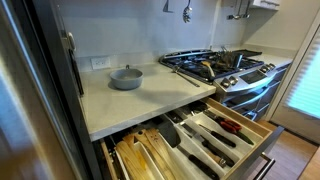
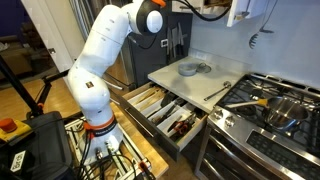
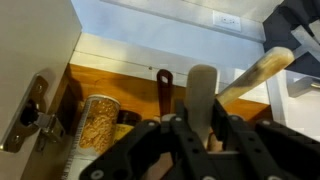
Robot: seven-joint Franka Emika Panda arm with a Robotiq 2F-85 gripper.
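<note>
In the wrist view, my gripper is at the lower middle, its black fingers shut on a pale wooden handle (image 3: 203, 88) with a rounded end. A second wooden handle (image 3: 256, 72) slants up to the right just beside it; whether it is also pinched cannot be told. The lower part of what I hold is hidden by the fingers. Exterior view 2 shows the white arm (image 2: 105, 45) reaching high over the counter to the upper cabinet, its fingers too small to make out there. In exterior view 1 the arm is out of sight.
Jars (image 3: 95, 128) stand near a hinged door (image 3: 25, 115) on the left of the wrist view. Below, an open drawer (image 1: 262, 150) holds several utensils. A grey bowl (image 1: 127, 78) sits on the largely clear counter (image 1: 150, 98), left of the stove (image 1: 215, 68). A pot (image 2: 286, 112) is on the stove.
</note>
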